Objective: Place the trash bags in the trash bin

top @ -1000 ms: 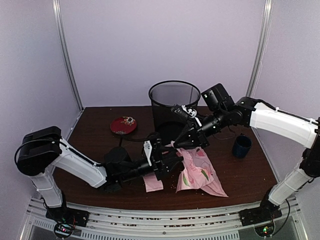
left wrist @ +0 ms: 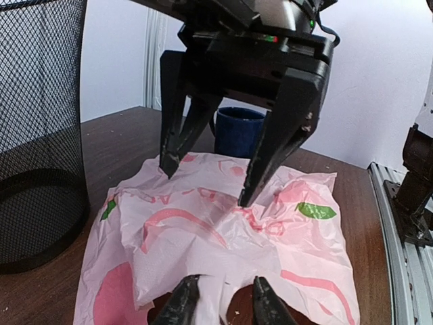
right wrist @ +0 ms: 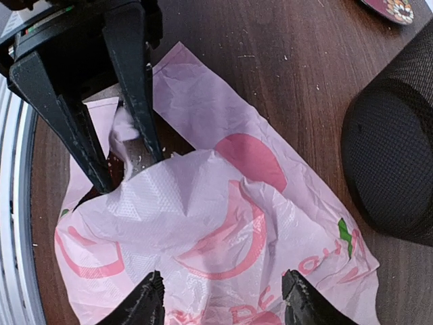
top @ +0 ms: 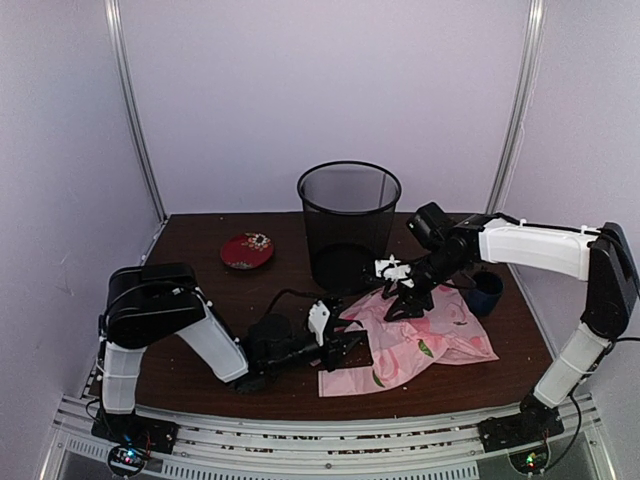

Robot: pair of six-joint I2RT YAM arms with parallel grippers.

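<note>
A pink-and-white plastic trash bag (top: 435, 350) lies spread and crumpled on the table, in front of the black mesh trash bin (top: 349, 212). At the bag's left part is my left gripper (top: 361, 334), low to the table. Its fingers (right wrist: 139, 88) stand apart with a narrow strip of the bag between them, not visibly pinched. My right gripper (top: 389, 304) hovers over the bag's upper left area. In the left wrist view its fingers (left wrist: 277, 132) are wide apart and empty. The bag's surface (right wrist: 203, 250) shows below the right gripper. No bag is visible inside the bin.
A red flowered plate (top: 246, 251) sits left of the bin. The dark blue mug (top: 484, 293) stands right of the bag, near the right arm. Both grippers are close together over the bag. Bare table lies at the front and left.
The right gripper, earlier up with the bag bunched at it, has come down and opened. The bag now lies spread out further right. The left gripper moved right and its fingers parted.
</note>
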